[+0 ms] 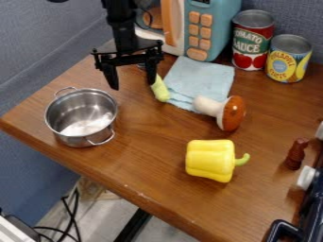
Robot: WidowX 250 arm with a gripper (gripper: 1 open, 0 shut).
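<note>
My black gripper [131, 76] hangs over the back left of the table, open, its fingers spread above and just behind the metal pot [81, 115]. Close to its right finger lies a pale yellow corn cob [161, 89], on or beside a folded light blue cloth [198, 77]. A toy mushroom [225, 113] with a brown cap lies at the cloth's front. A yellow bell pepper [212, 158] sits toward the front right.
A toy microwave [201, 28], a tomato can [252, 40] and a yellow can [289, 59] stand at the back. A small brown shaker [296, 154] and black items line the right edge. The front middle of the table is clear.
</note>
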